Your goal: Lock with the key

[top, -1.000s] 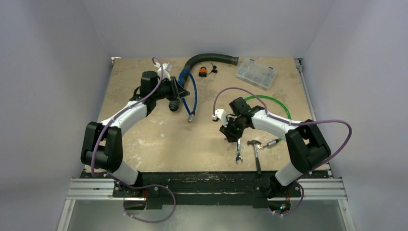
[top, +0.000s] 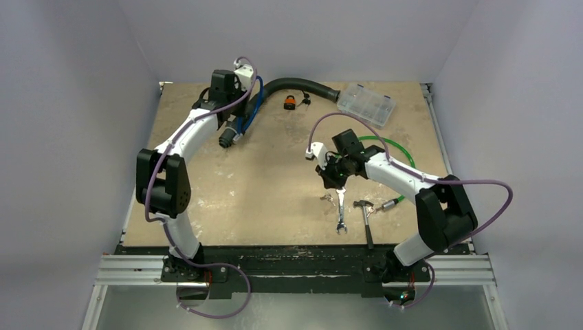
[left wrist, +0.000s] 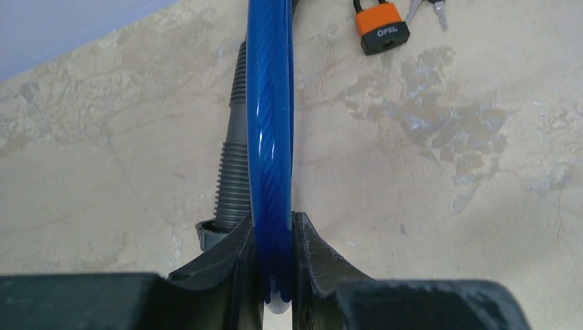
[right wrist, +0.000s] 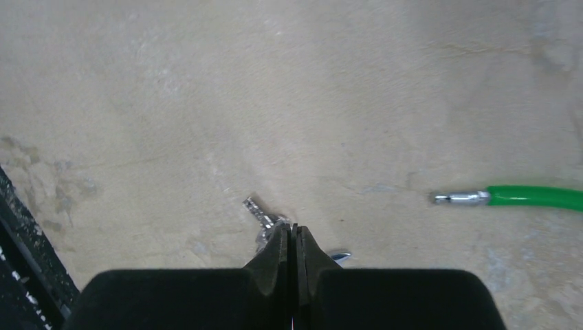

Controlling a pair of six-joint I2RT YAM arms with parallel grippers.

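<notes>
The orange and black padlock lies on the table at the back, and in the left wrist view the padlock shows near the top edge. Just right of it lie the keys, seen also as keys cut by that view's border. My left gripper is shut on a blue hose, held above the table left of the padlock. Over the front right of the table, my right gripper is shut with nothing visible between its tips. Beneath it lies a small bunch of keys.
A thick black hose curves across the back left. The clear plastic box stands at the back right. A green hose, a wrench and a hammer lie at right. The table's middle is clear.
My left gripper has moved back and to the left with the blue hose. The right gripper has shifted slightly back, uncovering a small bunch of keys in the top view.
</notes>
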